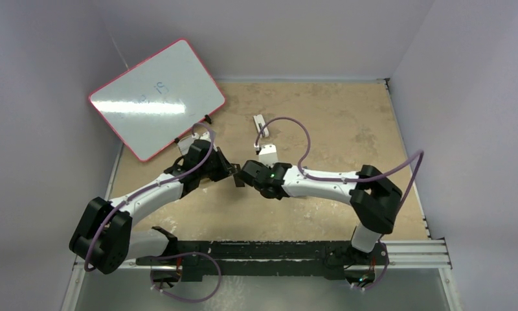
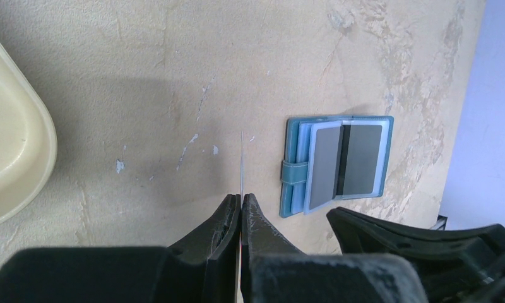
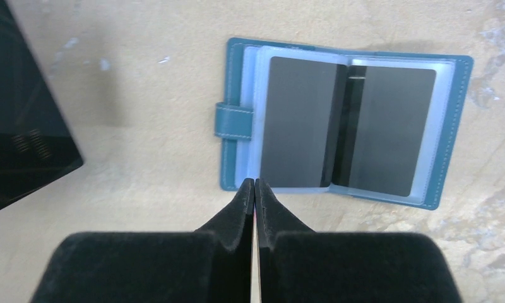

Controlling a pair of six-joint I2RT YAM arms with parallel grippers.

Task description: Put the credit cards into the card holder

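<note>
The blue card holder (image 3: 237, 74) lies spread on the table, its clear sleeves showing dark panels and its strap tab on the left. Just off the lower edge of its sleeve, my right gripper is shut with nothing between its fingers. My left gripper is shut on a black card, which shows edge-on as a thin line in its own wrist view. That black card (image 3: 16, 113) looms at the left of the right wrist view, left of the holder. From above, the right arm covers most of the holder.
A cream dish (image 2: 41, 151) sits at the left of the left wrist view. At the back left stands a red-edged whiteboard (image 1: 159, 84). A small white object (image 1: 261, 124) lies behind the right arm. The table's right half is open.
</note>
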